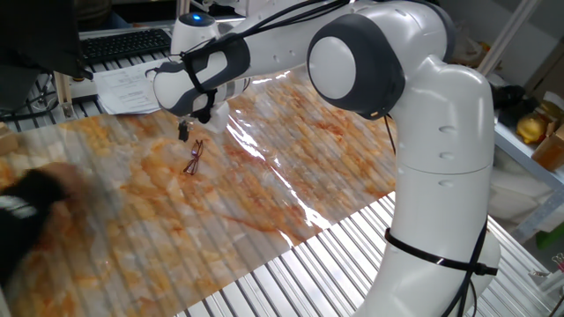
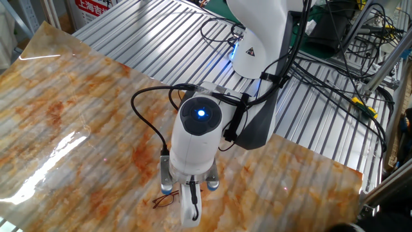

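Note:
A pair of thin dark-framed glasses (image 1: 193,158) lies on the marbled orange-and-white sheet (image 1: 264,185). In exterior view 1 my gripper (image 1: 184,130) hangs above the sheet, a little behind and left of the glasses; only a dark fingertip shows, the rest is behind the wrist. From exterior view 2 the glasses (image 2: 166,199) show partly beside the white hand, which covers part of them. Whether the fingers are apart or together cannot be made out in either view.
A person's dark-sleeved arm (image 1: 26,207) is over the sheet's left side. Papers (image 1: 130,90) and a keyboard (image 1: 126,46) lie at the back. Much of the sheet is bare. Cables (image 2: 138,106) hang along my arm.

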